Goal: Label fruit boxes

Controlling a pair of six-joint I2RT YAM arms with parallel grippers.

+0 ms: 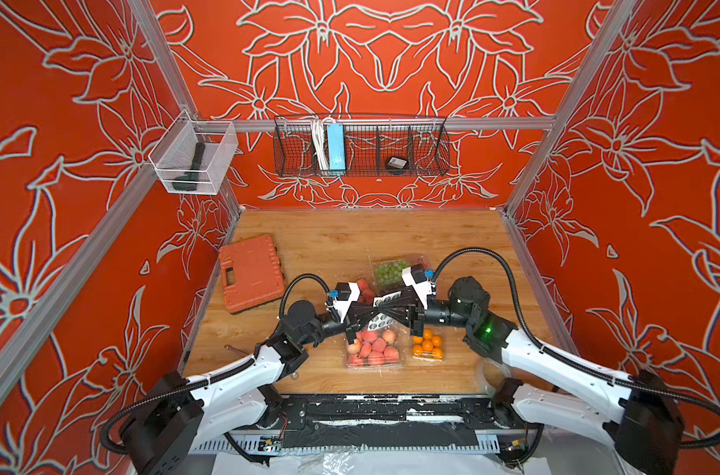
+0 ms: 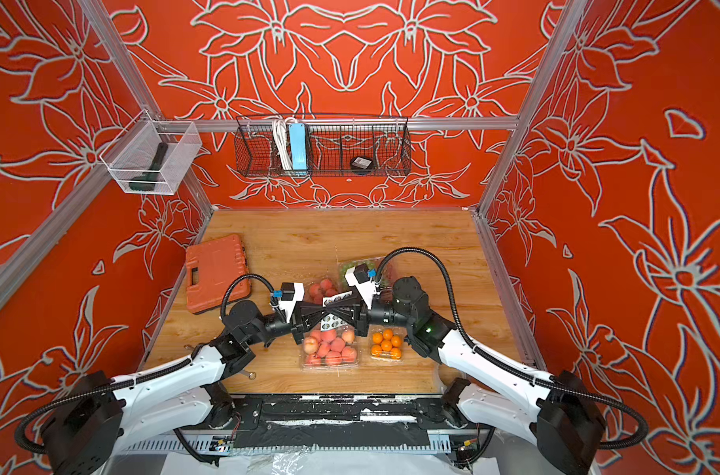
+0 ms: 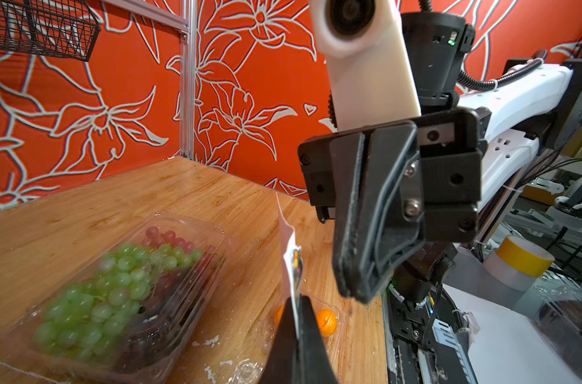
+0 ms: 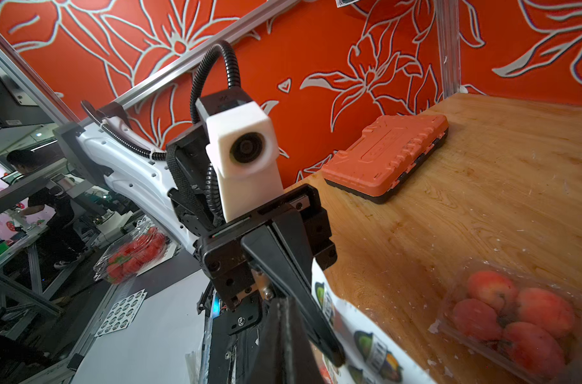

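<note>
A white sheet of round fruit labels (image 2: 332, 322) hangs above the fruit boxes. My left gripper is shut on this label sheet, which shows nearly edge-on in the left wrist view. My right gripper is shut close against the sheet's face; whether a label sits between its fingertips cannot be made out. The fingers of both grippers cross in the top views. Below are a clear box of peaches (image 1: 373, 348), a small box of oranges (image 1: 428, 346), a grape box (image 3: 118, 294) and a farther box of red fruit (image 4: 518, 313).
An orange tool case (image 1: 251, 272) lies at the left. Another label sheet (image 4: 121, 313) and a box of red fruit (image 4: 134, 254) are outside the wooden table. The table's back is clear; a wire basket (image 1: 361, 146) hangs behind.
</note>
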